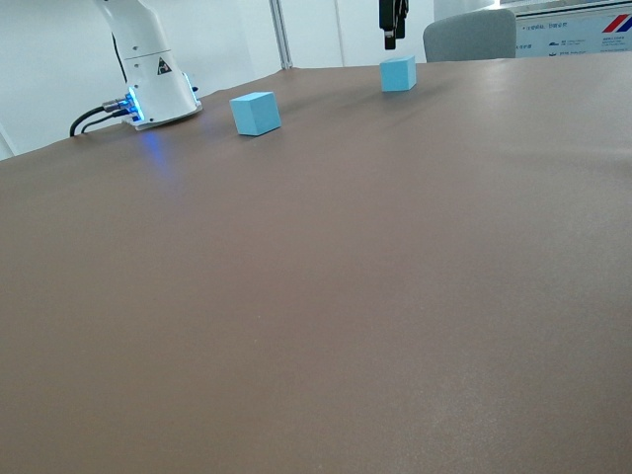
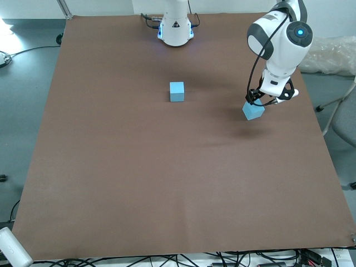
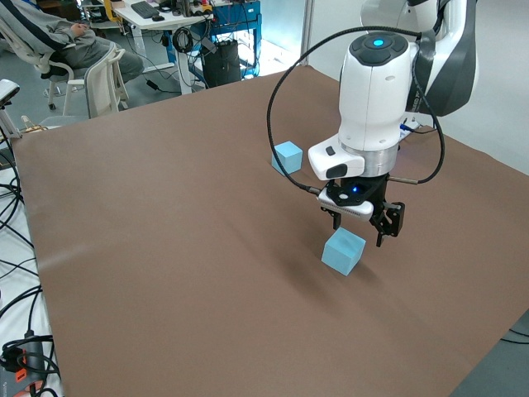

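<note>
My gripper [image 3: 358, 231] hangs over a light blue cube [image 3: 343, 251] on the brown table, its two black fingers spread apart with nothing between them. In the left view the gripper [image 2: 254, 99] is just over that cube [image 2: 253, 112]; in the top view its black fingertip sits above the cube [image 1: 398, 73], apart from it. A second light blue cube [image 2: 177, 92] lies nearer the table's middle, also seen in the right view [image 3: 287, 158].
A white robot base [image 2: 175, 32] with cables stands at the back edge. A white cylinder [image 2: 14, 247] and cables lie at the front edge. Most of the brown tabletop [image 2: 167, 167] is clear.
</note>
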